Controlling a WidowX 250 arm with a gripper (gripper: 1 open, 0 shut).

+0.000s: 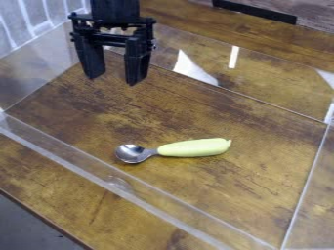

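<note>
My black gripper [113, 61] hangs at the upper left of the camera view, above the wooden surface, with its two fingers apart and nothing between them. Below it and to the right lies a spoon with a metal bowl [132, 152] and a thick pale yellow-green handle [193, 148], pointing right. The gripper is well apart from the spoon.
Clear plastic walls [117, 203] surround the wooden work area [209, 195] on several sides. The wood around the spoon is bare. A white slatted object stands at the top left corner, and a dark strip lies at the top right.
</note>
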